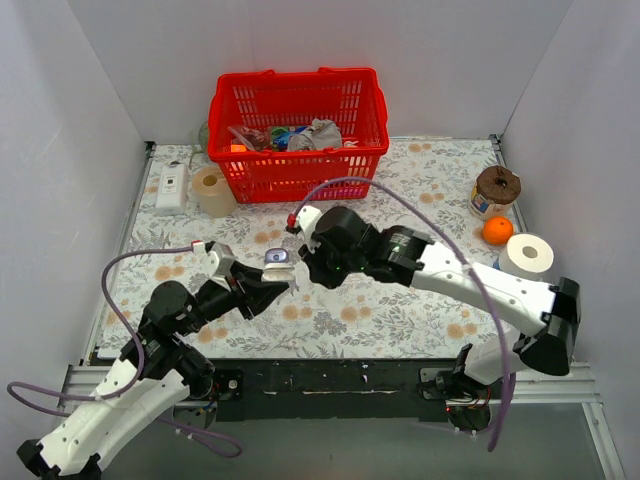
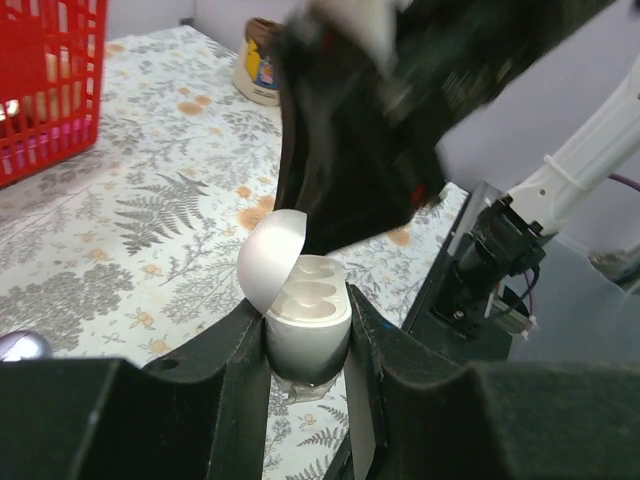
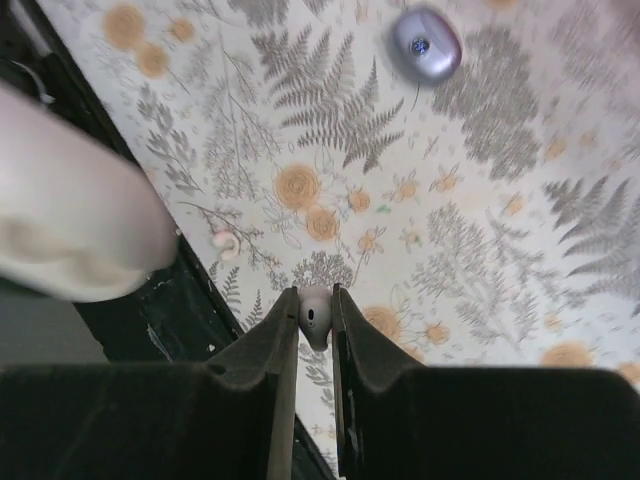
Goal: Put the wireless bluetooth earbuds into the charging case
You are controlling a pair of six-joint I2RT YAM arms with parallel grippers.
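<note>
In the left wrist view my left gripper is shut on the white charging case (image 2: 312,278), whose rounded lid (image 2: 272,258) stands raised over the hollows inside. The top view has the case held above the table, left of my right gripper (image 1: 322,272). The right wrist view puts a small white earbud (image 3: 316,312) with a dark spot between my right gripper's shut fingers. Another small pale piece, apparently the second earbud (image 3: 226,243), lies on the tablecloth. In the left wrist view the dark, blurred right gripper hides whatever lies behind it.
A shiny lavender oval object (image 3: 428,46) lies on the floral cloth. At the back stands a red basket (image 1: 300,180), with a tape roll (image 1: 213,190) beside it. An orange (image 1: 497,230) and a white roll (image 1: 527,255) sit at the right. The table's right-middle lies beneath the right arm.
</note>
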